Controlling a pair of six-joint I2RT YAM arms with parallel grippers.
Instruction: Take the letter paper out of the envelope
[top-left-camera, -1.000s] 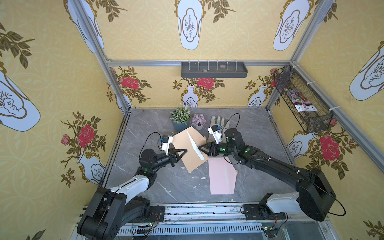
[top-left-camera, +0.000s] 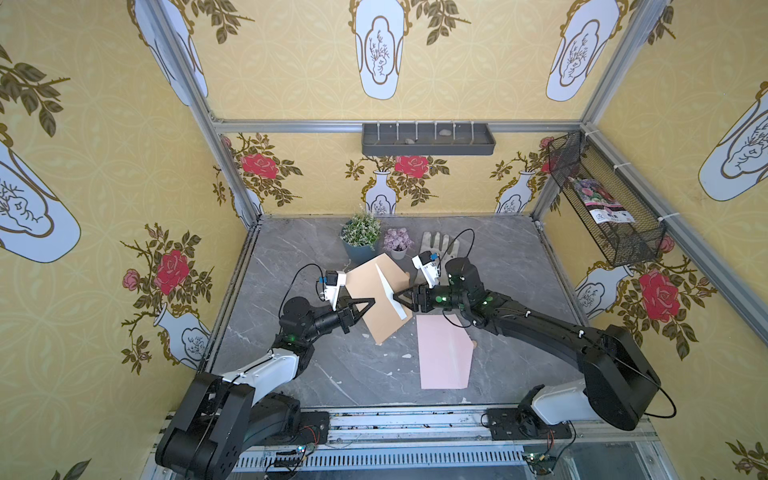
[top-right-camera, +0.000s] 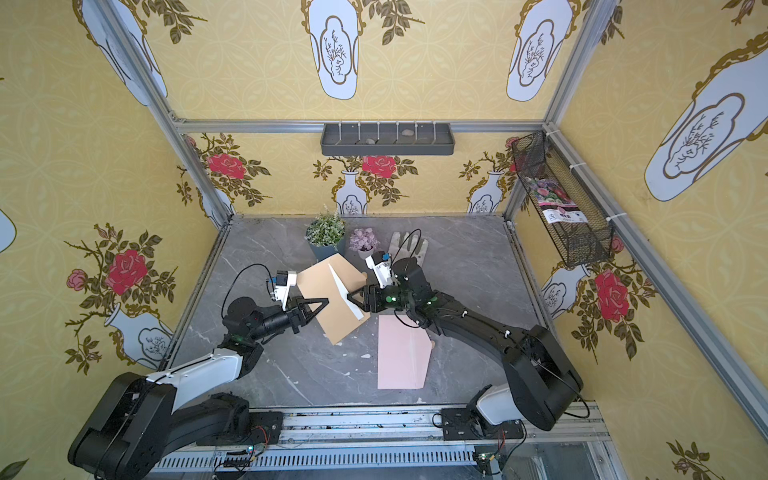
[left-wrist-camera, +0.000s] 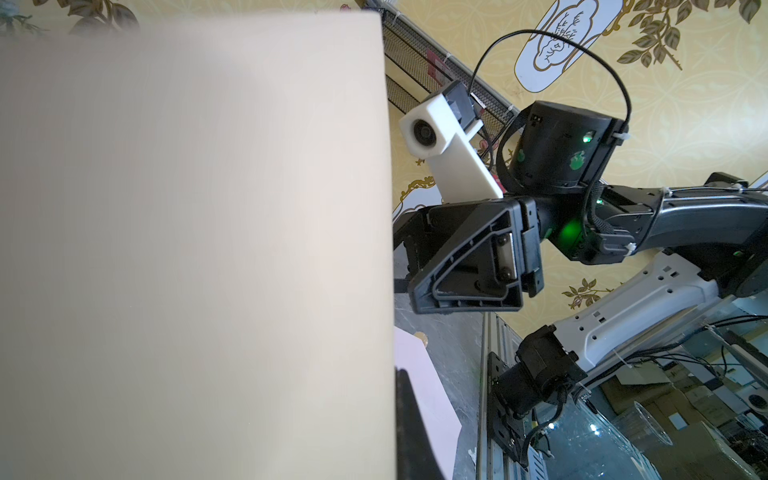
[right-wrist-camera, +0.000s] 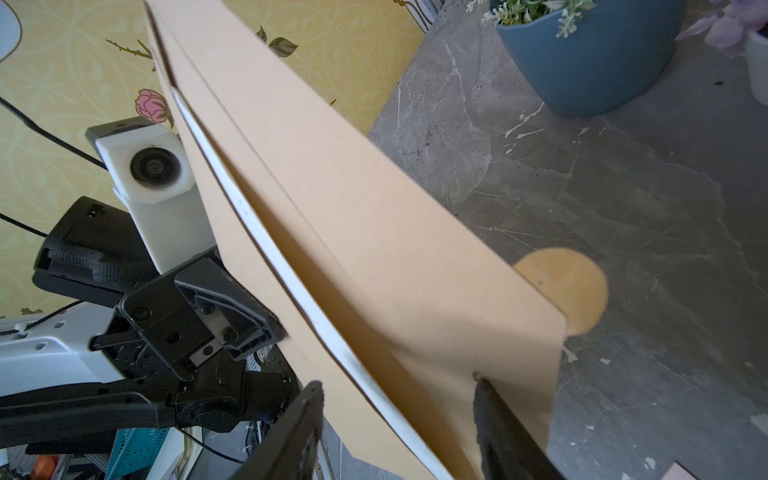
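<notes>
Held up above the table is the tan envelope (top-left-camera: 369, 286), its mouth gaping toward my right gripper. My left gripper (top-left-camera: 371, 302) is shut on its near side. The white letter paper (right-wrist-camera: 292, 280) shows as a narrow strip inside the mouth; most of it is hidden by the envelope. My right gripper stands open at the mouth, the strip's edge running between its fingers. In the left wrist view the pale envelope (left-wrist-camera: 200, 240) fills the left half and hides what lies behind.
A pink envelope (top-left-camera: 444, 352) lies on the table at front right. Behind the tan one stand a blue potted plant (top-left-camera: 360, 236) and a small purple plant (top-left-camera: 397, 240), with a glove (top-left-camera: 436, 244) to their right. Clear table lies at front left.
My right gripper has shifted slightly left, closer to the envelope's mouth. The envelope's right side has moved a little left too. My left arm looks still.
</notes>
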